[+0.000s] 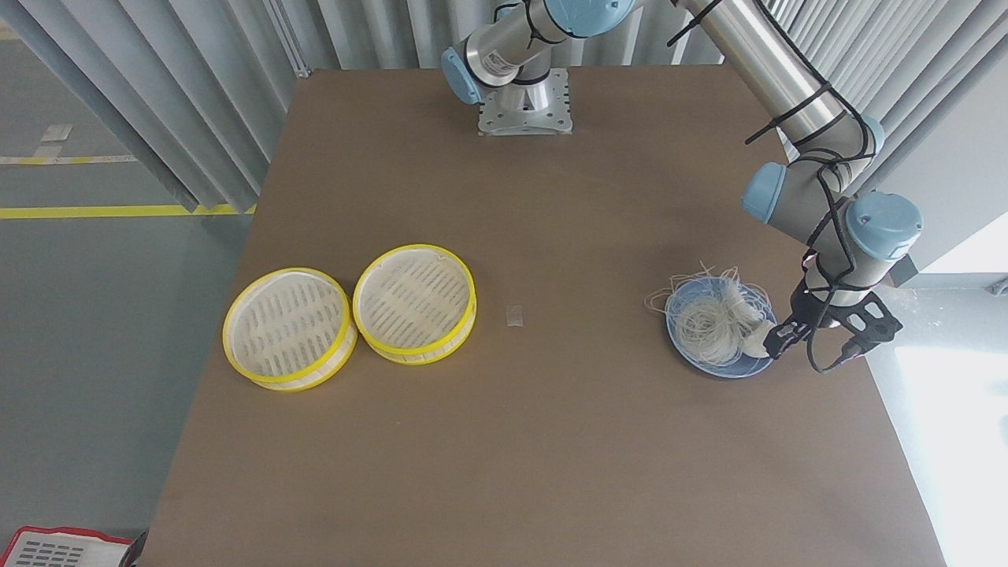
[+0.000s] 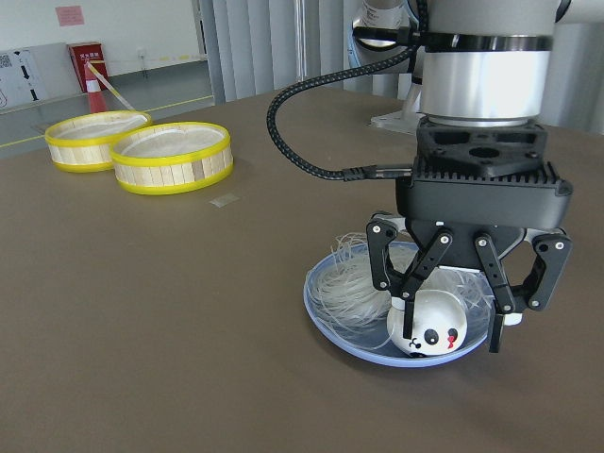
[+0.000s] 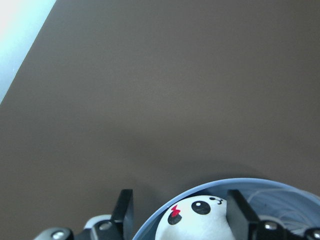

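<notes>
A blue bowl holds a tangle of white strands and a white ball with a panda-like face. My gripper hangs low over the bowl with its fingers apart. In the wrist view the face ball lies at the bowl's rim near the right finger, with space to the left finger; whether it touches the right one I cannot tell.
Two round yellow-rimmed baskets stand side by side on the left of the brown table. The middle and front of the table are clear. The table's right edge lies close beyond the bowl.
</notes>
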